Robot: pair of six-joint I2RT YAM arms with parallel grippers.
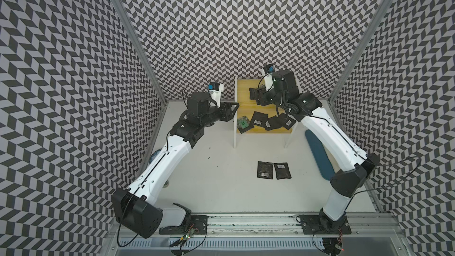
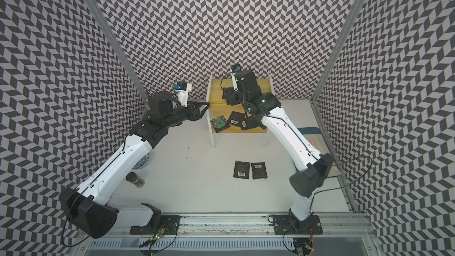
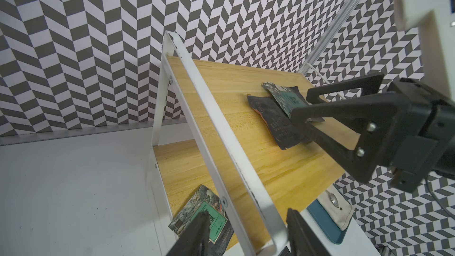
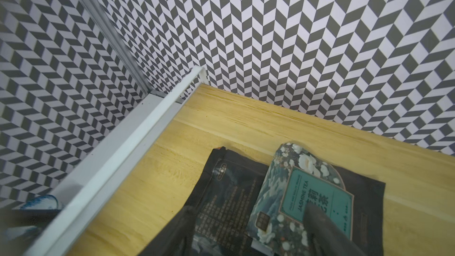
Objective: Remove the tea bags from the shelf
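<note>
The two-level wooden shelf (image 3: 208, 80) has white side rails. On its top board lie overlapping tea bags (image 4: 222, 199), one with a green jasmine label (image 4: 303, 189). My right gripper is over them, fingers apart, nothing visibly held. More tea bags (image 1: 259, 119) lie on the lower board, one green-labelled (image 3: 208, 218). My left gripper is at the shelf's left rail, fingers apart on either side of it in its wrist view; contact cannot be told. Two tea bags (image 1: 264, 169) (image 1: 282, 170) lie on the table in front of the shelf.
A blue tray (image 1: 317, 154) with a cloth lies at the right. A patterned bowl (image 2: 141, 161) and a jar (image 2: 135, 179) are at the left. The table's middle front is mostly clear; patterned walls enclose the back and sides.
</note>
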